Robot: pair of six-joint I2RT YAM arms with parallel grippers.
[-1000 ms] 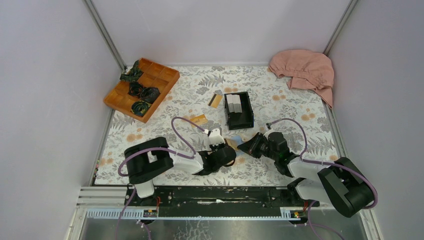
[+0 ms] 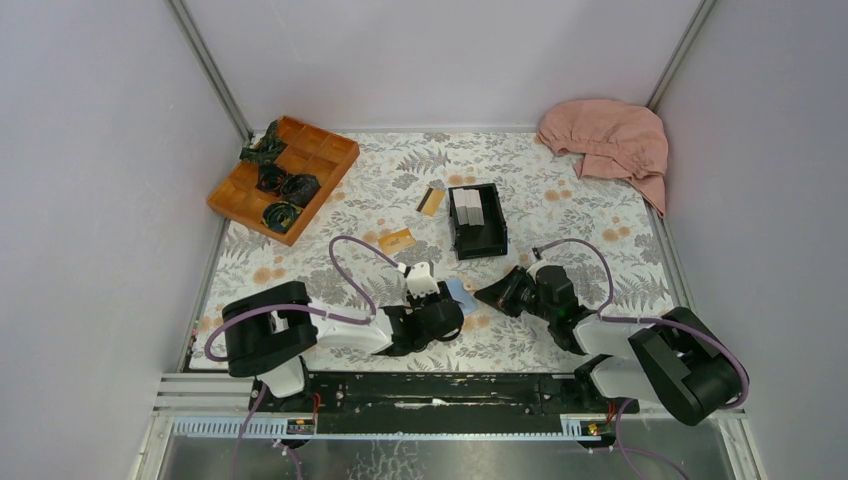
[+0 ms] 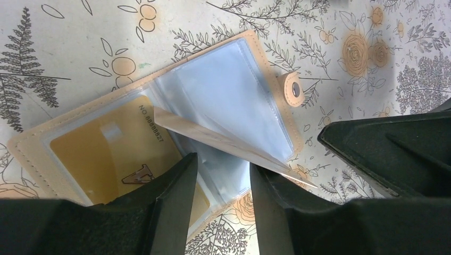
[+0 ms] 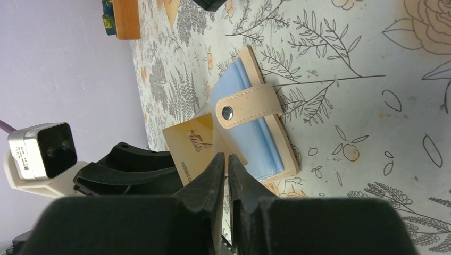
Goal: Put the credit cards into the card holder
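Note:
The card holder (image 3: 228, 79) lies spread on the patterned cloth, its tan edge stitched and its snap tab on the pale blue half. One gold card (image 3: 85, 156) sits in the clear pocket of the other half. A second gold card (image 3: 213, 137) stands up between the halves. My left gripper is open low over the holder, one fingertip close against the standing card. On the right side my right gripper is shut beside the standing card, not holding it. Two more cards, one orange-gold (image 2: 397, 241) and one striped (image 2: 431, 201), lie on the table.
Behind the holder stands a black tray (image 2: 480, 240) with white items inside. An orange divided box (image 2: 325, 155) with dark bundles is at the back left, and a pink cloth (image 2: 605, 140) at the back right. Cloth right of the black tray is clear.
My left gripper has shifted left and slightly toward the front, exposing more pale blue of the holder in the top view. My right gripper has stayed nearly still.

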